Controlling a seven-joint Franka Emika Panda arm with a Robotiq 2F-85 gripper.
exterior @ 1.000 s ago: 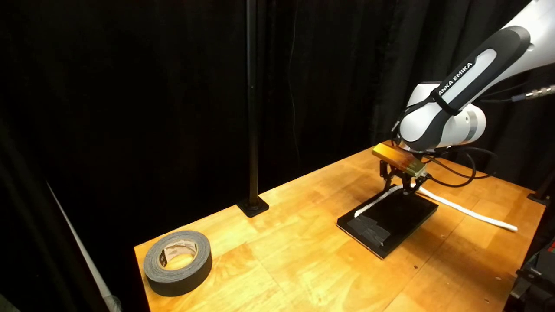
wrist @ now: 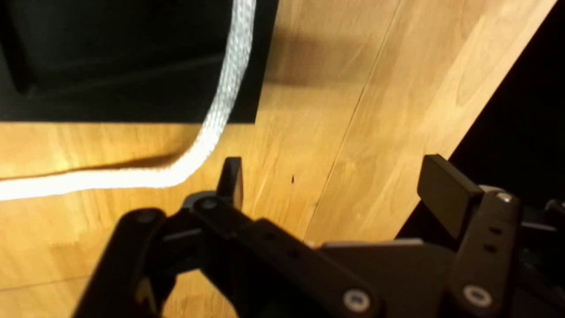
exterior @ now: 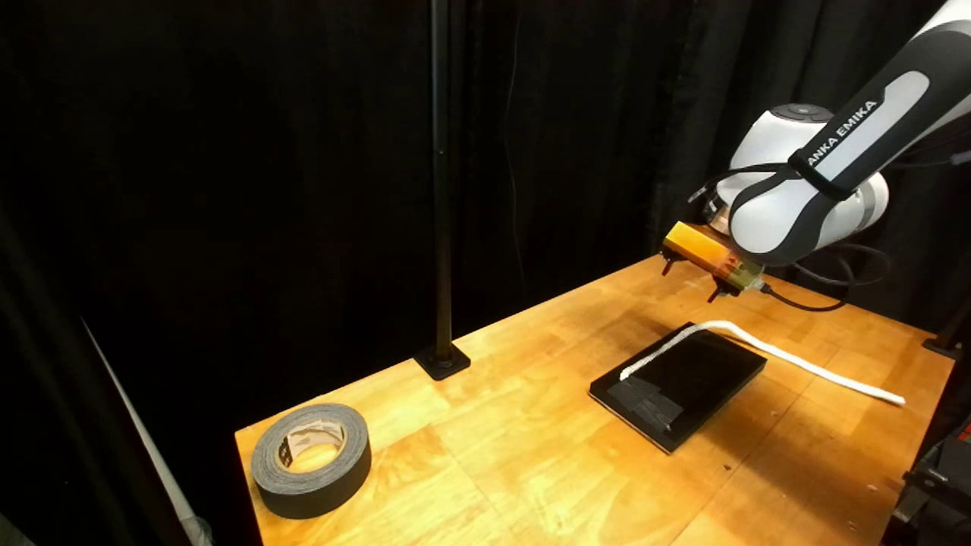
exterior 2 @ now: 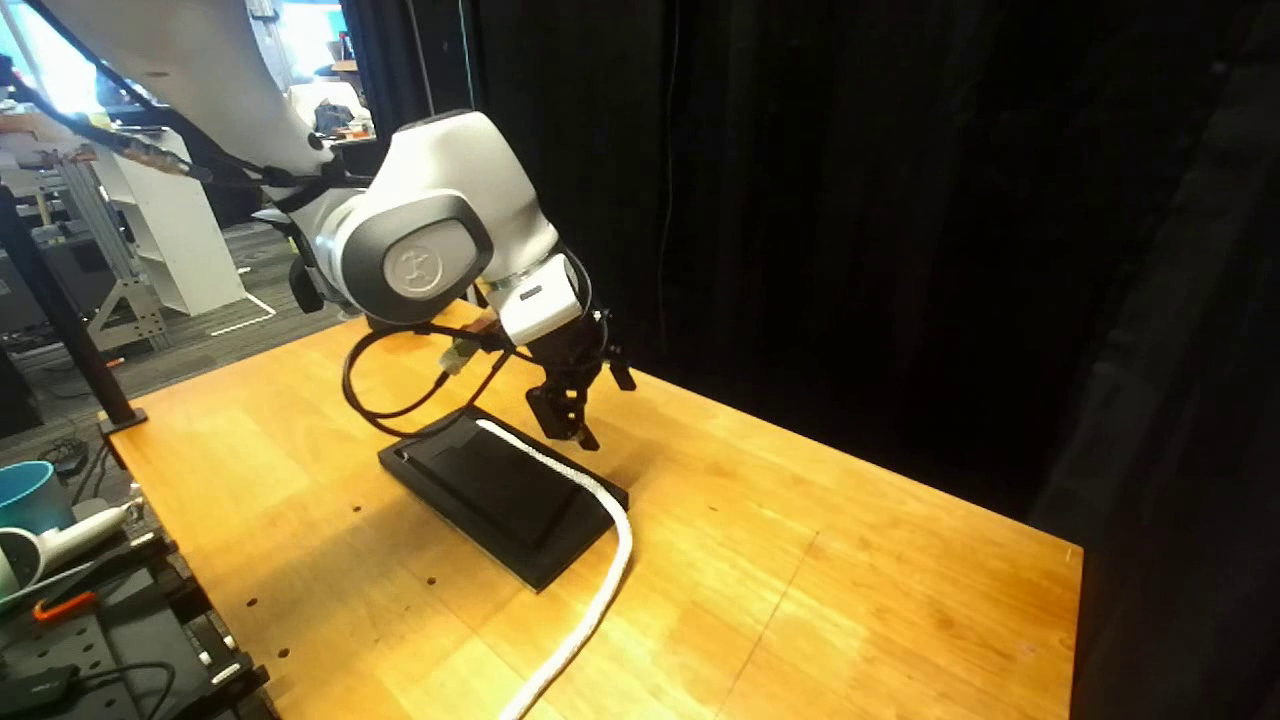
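A white rope (exterior: 810, 364) lies partly across a flat black tray (exterior: 701, 378) and bends at its edge onto the bare wood. In exterior view 2 the rope (exterior 2: 624, 546) runs from the tray (exterior 2: 498, 486) toward the camera. My gripper (exterior: 689, 283) hangs above the table by the tray's far side, clear of the rope. The wrist view shows the gripper open, its fingers wide apart with only wood and dark backdrop between them. There the rope (wrist: 222, 98) passes to the left of the left finger (wrist: 230, 180), apart from it.
A roll of grey tape (exterior: 311, 459) rests at the table's left corner in exterior view 1. A black post (exterior: 443, 355) stands at the back edge. Wood between tape and tray is free. A loop of cable (exterior 2: 360, 384) hangs from the arm.
My arm and gripper have risen and drawn back from the tray, tilting a little. The rope and tray lie as before.
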